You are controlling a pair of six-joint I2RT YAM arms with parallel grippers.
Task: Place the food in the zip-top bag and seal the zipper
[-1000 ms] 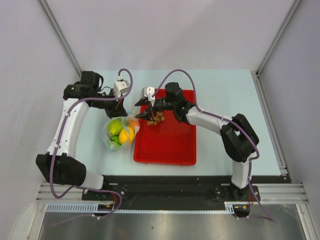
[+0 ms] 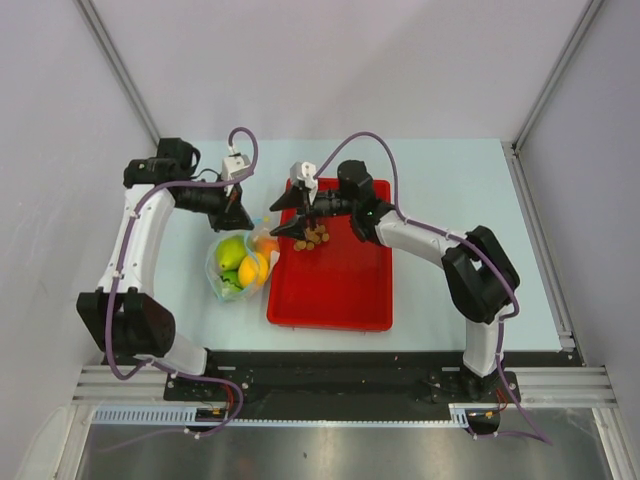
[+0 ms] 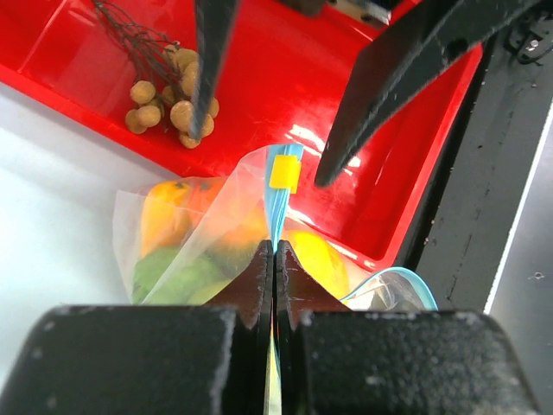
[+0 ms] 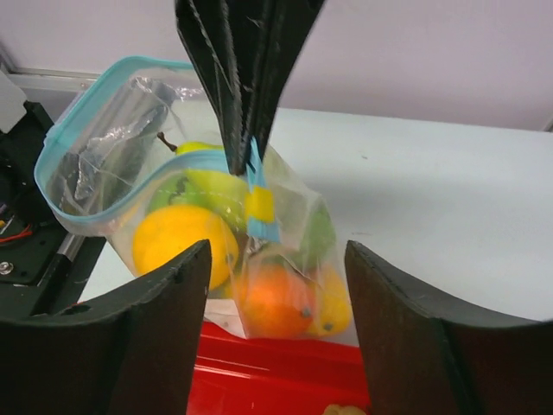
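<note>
The clear zip bag (image 2: pixel 225 270) stands left of the red tray, with yellow, green and orange food inside. Its blue zipper runs to a yellow slider (image 3: pixel 284 173). My left gripper is shut on the blue zipper edge at the bag's top, seen also in the right wrist view, just beside the slider (image 4: pixel 259 204). My right gripper (image 2: pixel 285 215) stands part open over the tray's left edge, its fingers either side of and apart from the slider end in the wrist views.
The red tray (image 2: pixel 330 290) holds a bunch of small brown fruit (image 3: pixel 181 116) near its upper left. The white table (image 2: pixel 460 180) is clear to the right and behind.
My left arm has shifted slightly and tilted over the last second at the bag's top. My right gripper has moved only very slightly.
</note>
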